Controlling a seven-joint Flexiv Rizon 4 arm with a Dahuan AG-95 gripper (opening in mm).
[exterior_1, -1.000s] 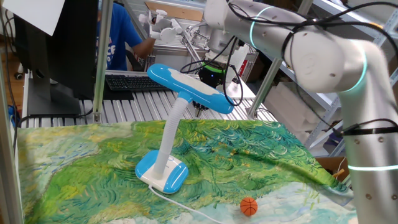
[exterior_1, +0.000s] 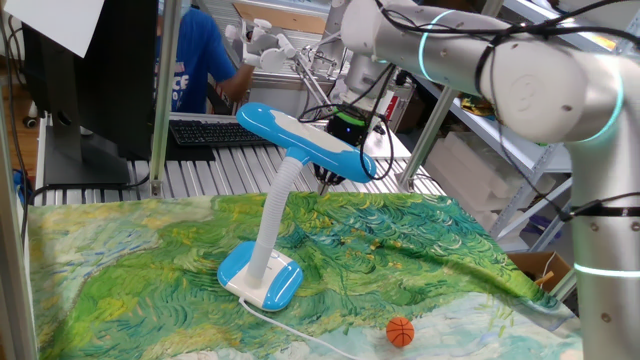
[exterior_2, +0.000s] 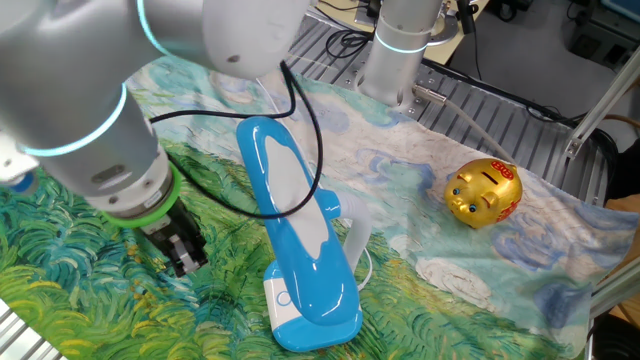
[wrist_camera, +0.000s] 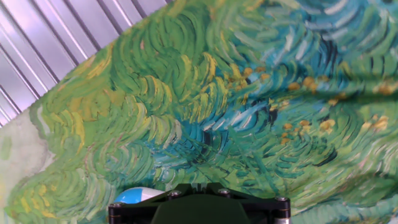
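Observation:
A blue and white desk lamp (exterior_1: 270, 220) stands upright on the painted cloth, its head tilted over its base. My gripper (exterior_2: 188, 268) hangs above the green part of the cloth, beside the lamp's head and apart from it in exterior view 2. Its fingers are together, with nothing visible between them. In exterior view 1 the lamp's head partly hides the gripper. At the bottom of the wrist view, the gripper points toward bare cloth, with a blue and white piece of the lamp (wrist_camera: 134, 195) beside it. A small orange basketball (exterior_1: 400, 331) rests near the front of the cloth.
A golden piggy bank (exterior_2: 483, 193) sits across the lamp from my gripper. The lamp's white cord (exterior_1: 300, 335) runs over the cloth. Black cables (exterior_2: 318, 150) hang from my arm near the lamp's head. A keyboard (exterior_1: 222, 133) and monitor stand behind.
Over the last second my arm's elbow has shifted right in exterior view 1, and the gripper has moved slightly behind the lamp's head. Lamp and ball have stayed put.

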